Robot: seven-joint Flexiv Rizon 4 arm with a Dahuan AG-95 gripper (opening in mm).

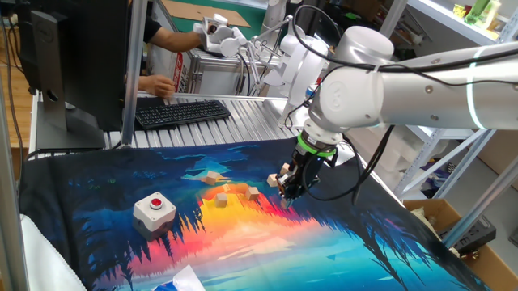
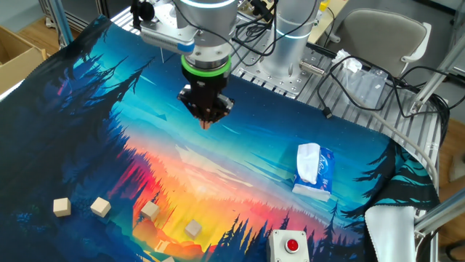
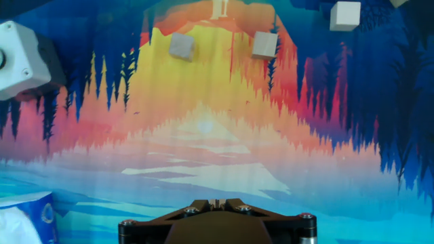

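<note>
My gripper (image 2: 205, 124) hangs above the printed cloth, pointing down, well apart from the blocks. In the wrist view its fingertips meet at the bottom centre; the gripper looks shut, with no block visible between them. Several small wooden blocks lie scattered on the cloth. One block (image 3: 182, 46) rests on the yellow area and another block (image 3: 264, 45) to its right. Farther right sits a paler-looking block (image 3: 344, 15). In exterior view 2, a block (image 2: 62, 207) and its neighbour block (image 2: 100, 207) lie on the dark left part.
A grey box with a red button (image 1: 154, 215) stands on the cloth. A blue and white tissue pack (image 2: 314, 172) lies apart from the blocks. Behind the cloth are a keyboard (image 1: 182, 114) and a monitor (image 1: 77, 73). The cloth's middle is clear.
</note>
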